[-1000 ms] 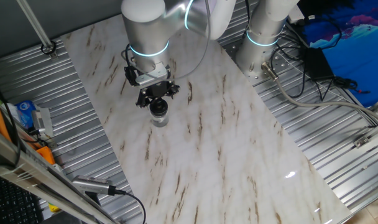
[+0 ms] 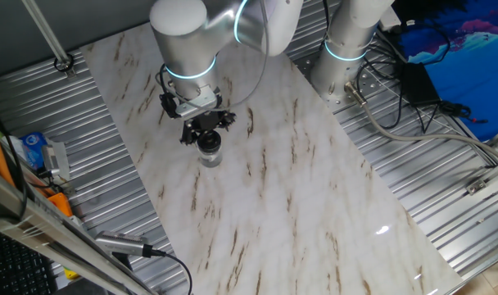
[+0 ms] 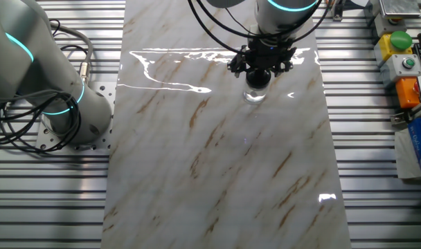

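Observation:
A small clear jar with a black top stands upright on the marble-patterned board. In exterior view 2, the same jar is near the board's far right part. My black gripper points down right at the jar's top, with its linkages spread to both sides. From the other side, the gripper is also at the black top. Dark fingers against a dark top hide whether the pads touch it, and I cannot tell how far the fingers are closed.
The marble-patterned board is otherwise bare, with wide free room in front of the jar. My own arm's base stands beside the board. Button boxes sit beyond its other edge. A cable hangs along my arm.
In exterior view 1 my arm's upper wrist has shifted left and slightly down, changing its tilt. The gripper's tip stays at the jar, which has not visibly moved.

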